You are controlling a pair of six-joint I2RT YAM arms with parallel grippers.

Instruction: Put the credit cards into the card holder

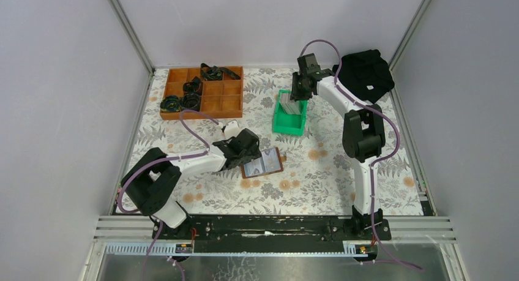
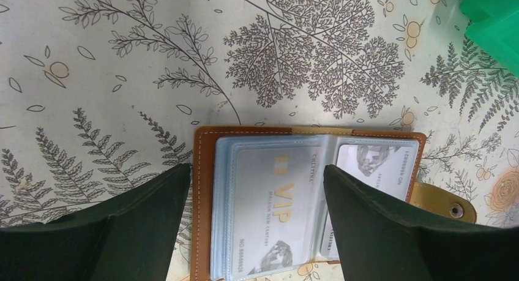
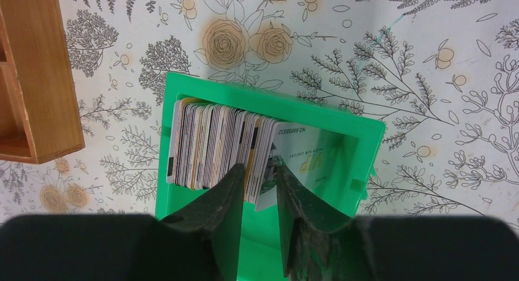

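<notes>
The brown card holder [image 1: 279, 166] lies open on the patterned cloth, clear sleeves up. In the left wrist view a VIP card [image 2: 272, 210] shows in one sleeve and another white card [image 2: 382, 164] on the other side. My left gripper is over the holder with fingers well apart, nothing held. In the right wrist view a tight row of cards [image 3: 211, 143] stands in the green box [image 3: 269, 100], the end card [image 3: 300, 149] leaning. At that end of the row is my right gripper, its fingers a little apart; whether they touch a card is unclear.
A wooden divided tray [image 1: 220, 103] with rolled dark straps [image 1: 191, 101] is at the back left. Black fabric [image 1: 366, 76] lies at the back right, behind the right arm. The cloth's front right is clear.
</notes>
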